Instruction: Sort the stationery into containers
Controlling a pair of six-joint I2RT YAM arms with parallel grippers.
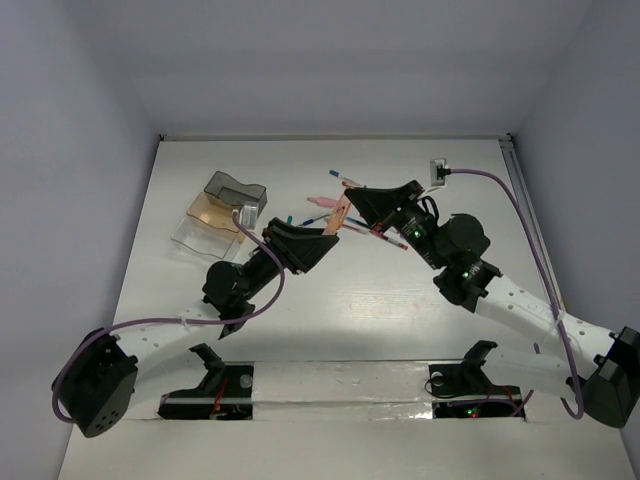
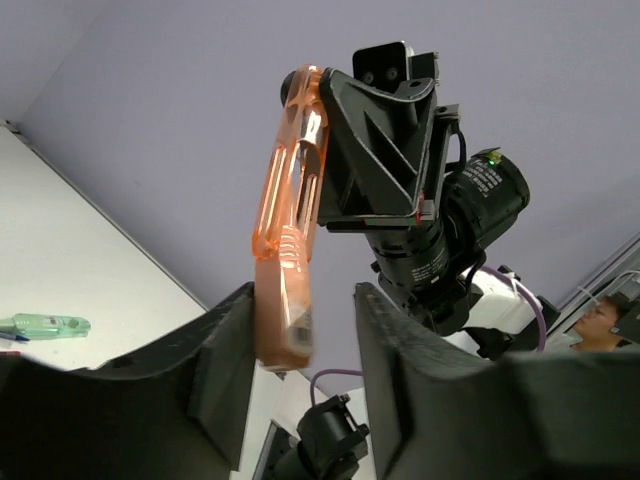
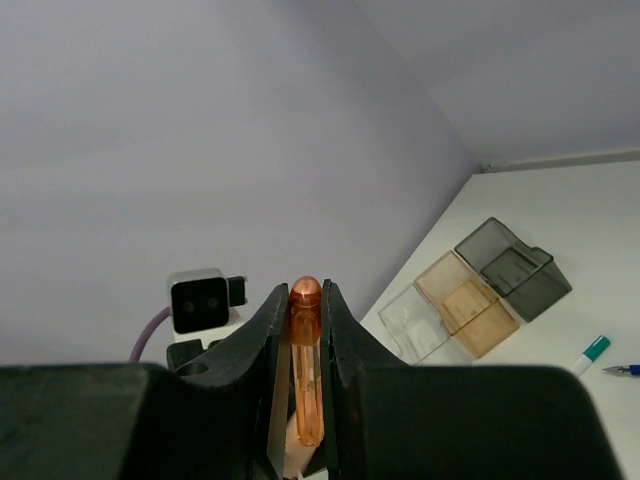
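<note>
An orange see-through stationery item [image 2: 290,190] is held up between my two grippers above the table. My right gripper is closed on its upper end. Around the lower end stand the fingers of my left gripper; the left finger is up against the item, while a gap shows before the right one. Three containers sit side by side at the table's left: dark grey [image 1: 238,190], amber [image 1: 210,214] and clear [image 1: 196,241]. Behind the grippers lie several pens, among them a red and white one [image 1: 390,239], and a pink item [image 1: 322,202].
A green see-through item [image 2: 45,326] lies on the table in the left wrist view. A teal-capped marker [image 3: 590,355] and a blue pen [image 3: 624,371] lie right of the containers. The table's front middle [image 1: 350,310] is clear.
</note>
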